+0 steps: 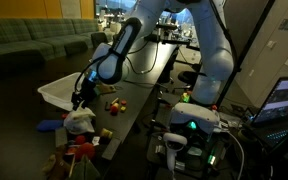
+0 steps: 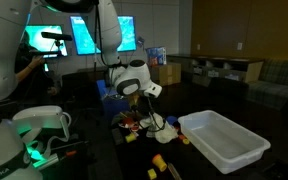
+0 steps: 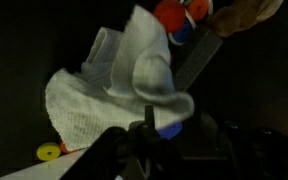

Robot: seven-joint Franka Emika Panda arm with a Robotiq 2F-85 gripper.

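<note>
A crumpled white cloth (image 1: 80, 122) lies on the dark table among small objects, with part of it standing up in a peak. In the wrist view the cloth (image 3: 114, 85) spreads in front of the fingers, and its raised fold is blurred. My gripper (image 1: 78, 103) is at the top of the cloth, pointing down. From the other side, the cloth (image 2: 166, 138) shows below the white arm. The fingers are dark and blurred, so I cannot tell whether cloth is between them.
A white bin (image 2: 224, 140) stands beside the pile, empty as far as shows. Around the cloth are a blue item (image 1: 50, 125), a yellow cylinder (image 2: 159, 162) and several small red and yellow pieces. Dark bare table lies to the left.
</note>
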